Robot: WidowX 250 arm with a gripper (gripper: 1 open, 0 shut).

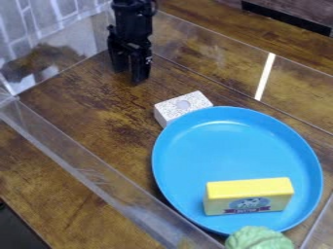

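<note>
My black gripper (130, 60) hangs over the wooden table at the upper left, near the clear tray wall, away from the objects; whether it is open or shut is unclear. A blue plate (228, 146) lies at the right, with a yellow box (246, 195) on it. A white speckled block (182, 106) lies just above the plate's left side. A green leafy item (259, 239) sits at the bottom edge, below the plate.
Clear plastic walls (78, 179) border the work area. The wooden surface (85, 117) left of the plate is free. A white strip (266, 76) lies at the upper right.
</note>
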